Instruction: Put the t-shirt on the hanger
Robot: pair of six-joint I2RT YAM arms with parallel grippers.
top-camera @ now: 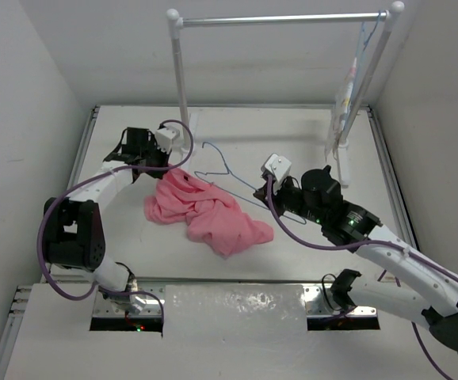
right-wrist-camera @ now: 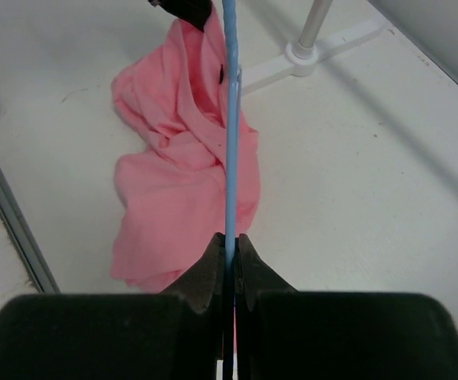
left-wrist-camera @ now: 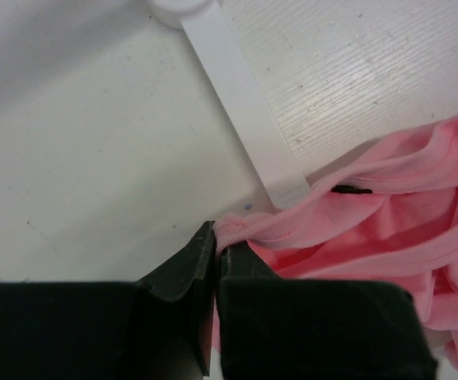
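Observation:
The pink t-shirt (top-camera: 213, 210) lies crumpled on the table, its upper left part raised at my left gripper (top-camera: 161, 173). In the left wrist view, the shirt's collar-like edge (left-wrist-camera: 280, 226) runs into the shut fingertips, with a dark label near it. A thin blue hanger (top-camera: 241, 180) is held by my right gripper (top-camera: 261, 194), right of the shirt, its hook pointing toward the upper left. Seen from the right wrist, the hanger (right-wrist-camera: 231, 150) stands edge-on between the shut fingers, with the shirt (right-wrist-camera: 181, 174) behind it. Whether the hanger touches the shirt is unclear.
A white rack (top-camera: 284, 19) spans the back, its left foot (top-camera: 189, 131) close to the left gripper. Clothing (top-camera: 341, 107) hangs on another hanger at the rack's right post. Table space is free at the back centre and front right.

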